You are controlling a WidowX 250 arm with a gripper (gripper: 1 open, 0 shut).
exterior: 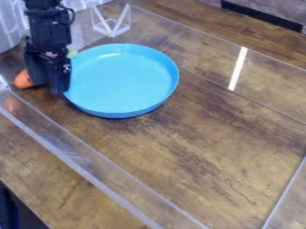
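Observation:
My dark gripper (48, 76) reaches down at the upper left, against the left rim of a blue round tray (124, 80). An orange object (23, 80) lies just beside it on the left, partly hidden behind the gripper. Whether the fingers are open or shut, or hold anything, I cannot tell.
Clear plastic walls or strips (78, 170) run along the left and right of the wooden table (203, 152). A clear plastic stand (111, 18) is behind the tray. The middle and right of the table are clear.

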